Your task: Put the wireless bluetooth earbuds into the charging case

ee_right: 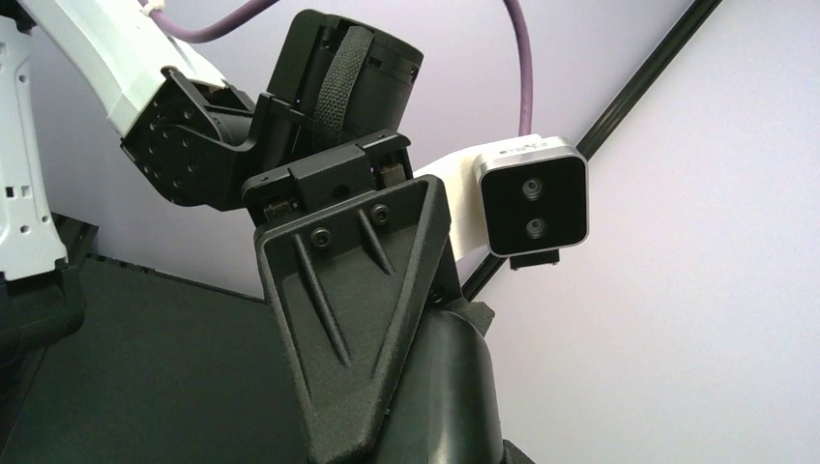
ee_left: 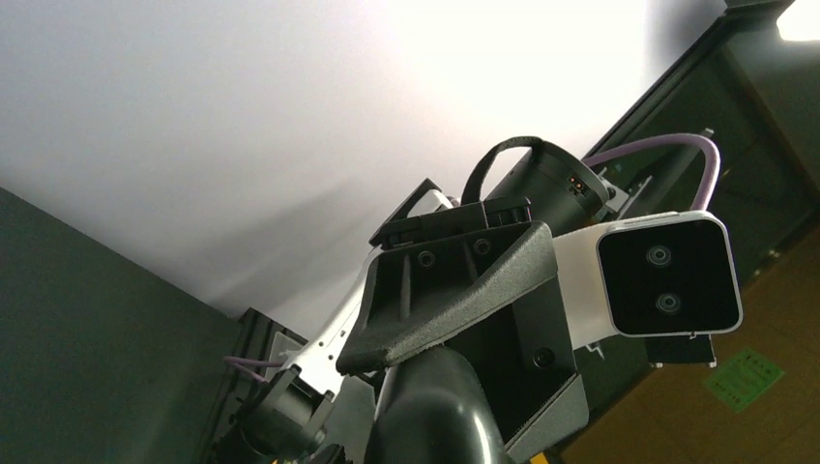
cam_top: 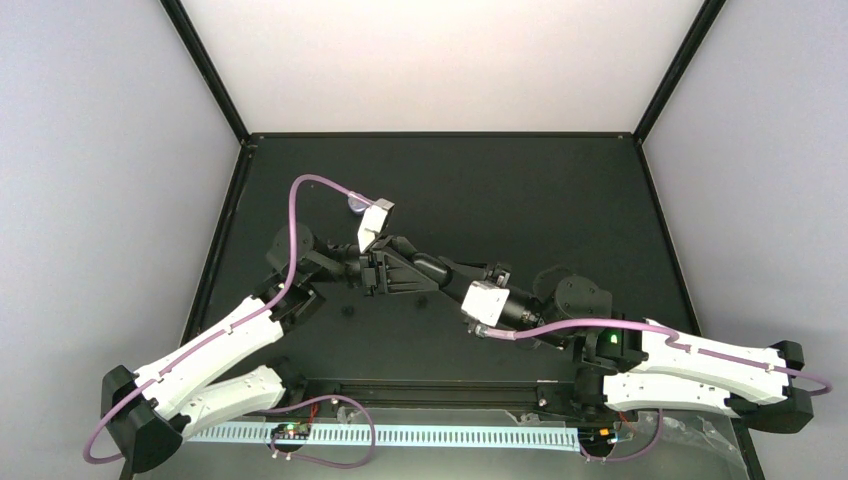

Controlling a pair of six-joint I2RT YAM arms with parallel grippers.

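A dark, glossy, rounded charging case (cam_top: 431, 267) is held above the mat between my two grippers. My left gripper (cam_top: 428, 276) is shut on its left end, and my right gripper (cam_top: 454, 278) is shut on its right end. In the left wrist view the case (ee_left: 433, 411) runs up between the right gripper's fingers. The right wrist view shows the case (ee_right: 453, 382) beside a left gripper finger (ee_right: 353, 319). Whether its lid is open cannot be told. Two small dark pieces, probably the earbuds, lie below: one piece (cam_top: 347, 311) under the left arm, another piece (cam_top: 421, 302) below the grippers.
A small pale round object (cam_top: 357, 204) is partly behind the left wrist camera. The black mat (cam_top: 540, 200) is clear at the back and right. Purple cables (cam_top: 292, 230) loop along both arms.
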